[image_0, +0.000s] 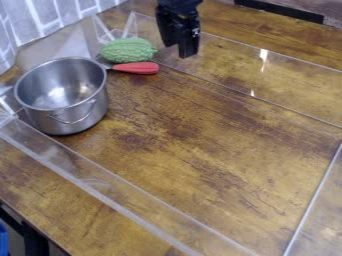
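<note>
A steel pot (62, 96) sits at the left of the wooden table. Behind it lie a green bitter-melon-like vegetable (127, 51) and, just in front of that, a red carrot-like object (135, 68). The dark gripper (179, 48) hangs at the top centre, to the right of the green vegetable; whether its fingers are open or shut cannot be made out at this size.
The wooden table (214, 150) is clear across the middle and right. Transparent walls or panels run along the left, front, right and back of the work area.
</note>
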